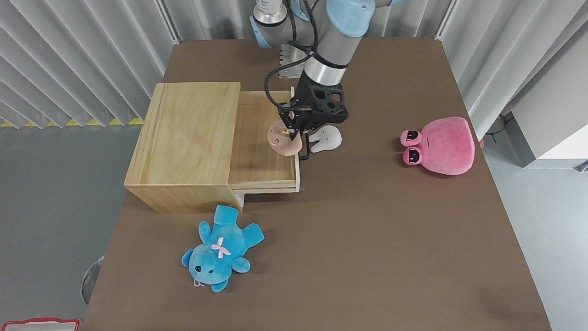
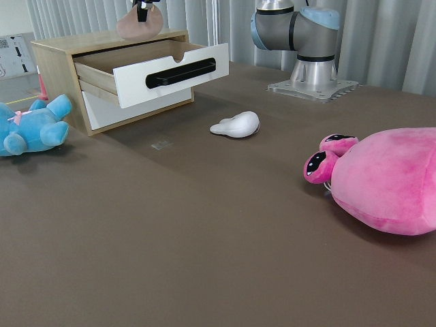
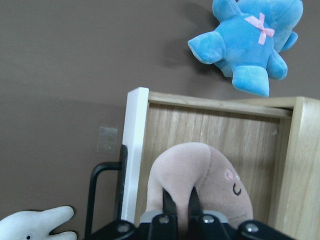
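A pale pink plush (image 1: pixel 278 142) hangs over the open wooden drawer (image 1: pixel 256 168); in the left view it (image 2: pixel 139 27) is held up above the drawer front (image 2: pixel 170 82). The gripper is shut on the plush, pinching its top in the wrist view, where the plush (image 3: pixel 222 190) covers much of the drawer's interior. The arm's black wrist housing partly hides the plush and drawer in the front view.
A blue bear (image 1: pixel 226 248) lies before the cabinet (image 1: pixel 182 132). A white rabbit toy (image 1: pixel 328 138) lies right of the drawer handle, a large pink plush (image 1: pixel 446 146) farther right. The front-right table is clear. The arm's base stands at the back.
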